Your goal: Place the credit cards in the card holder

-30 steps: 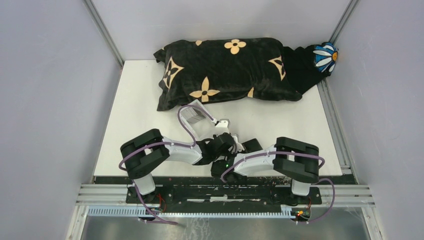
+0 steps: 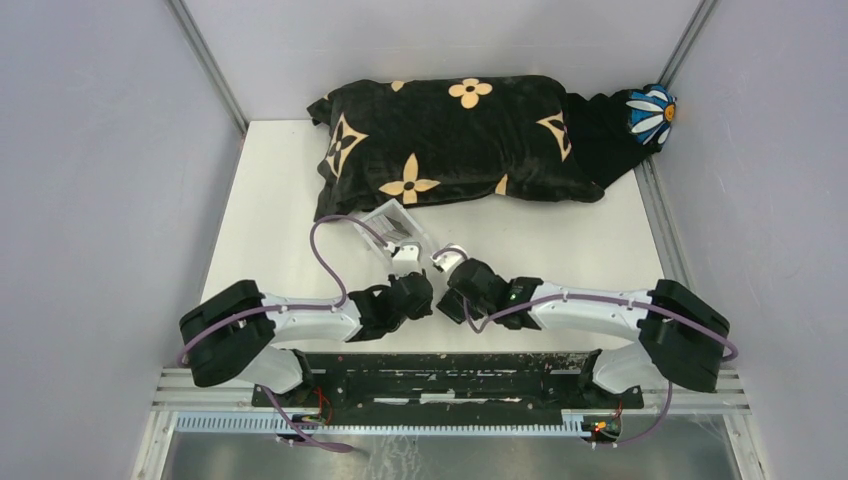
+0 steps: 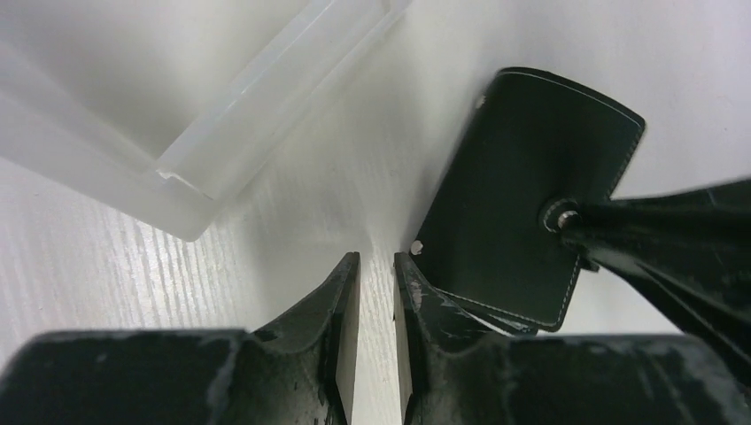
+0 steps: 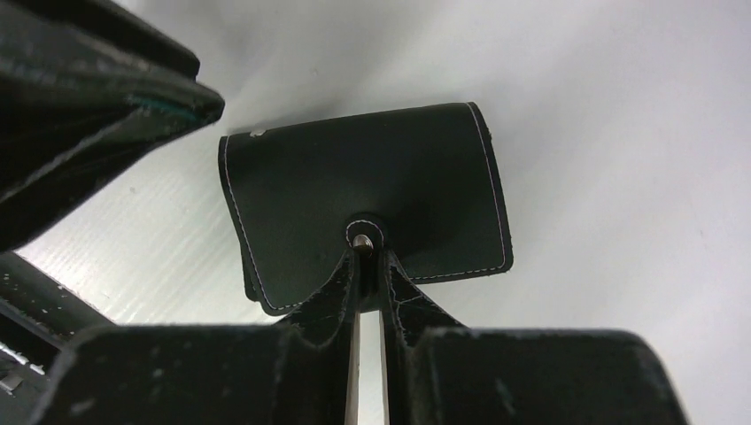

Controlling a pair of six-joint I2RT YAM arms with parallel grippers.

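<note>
The black card holder (image 4: 425, 190) hangs folded just above the white table, its snap tab held in the right gripper. My right gripper is shut with its fingertips together at the snap, the tab's end between them. In the left wrist view, the same card holder (image 3: 531, 177) shows with a dark right finger reaching its snap. My left gripper is just left of the holder's corner, its fingers slightly apart with bare table between them. From above, the holder (image 2: 451, 305) shows between the two grippers. No credit card can be clearly made out.
A translucent white tray (image 3: 257, 115) stands up and left of the left gripper; from above, something grey lies in it. A large black patterned cushion (image 2: 440, 140) fills the back. The right half of the table is clear.
The left gripper has moved left. The right arm has swung up and outward, and the dark holder now shows farther left, beside the right gripper. The tray has not moved.
</note>
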